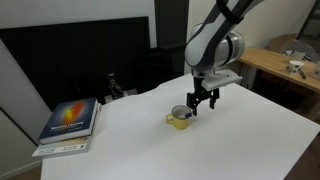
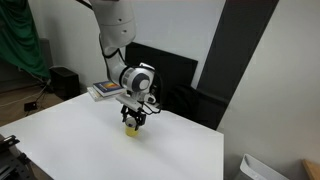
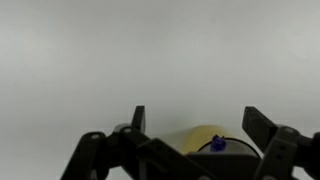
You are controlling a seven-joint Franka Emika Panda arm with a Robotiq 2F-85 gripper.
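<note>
A yellow mug [image 1: 179, 120] with a handle on its left stands upright on the white table. Something dark shows at its rim, and in the wrist view a small purple-blue item [image 3: 218, 144] appears inside the mug [image 3: 204, 134]. My gripper [image 1: 203, 103] is open just right of the mug in the first exterior view, fingers pointing down, with nothing seen between them. From the other side, the gripper [image 2: 133, 114] overlaps the top of the mug [image 2: 131, 131]. In the wrist view, bare table fills the space between the fingertips, and the mug lies at the bottom edge, partly hidden.
Books [image 1: 69, 122] are stacked at the table's left. Dark monitor-like panels [image 1: 80, 60] stand along the back. A wooden table [image 1: 280, 64] is behind at the right. The white table [image 1: 130, 150] is clear in front of the mug and to its right.
</note>
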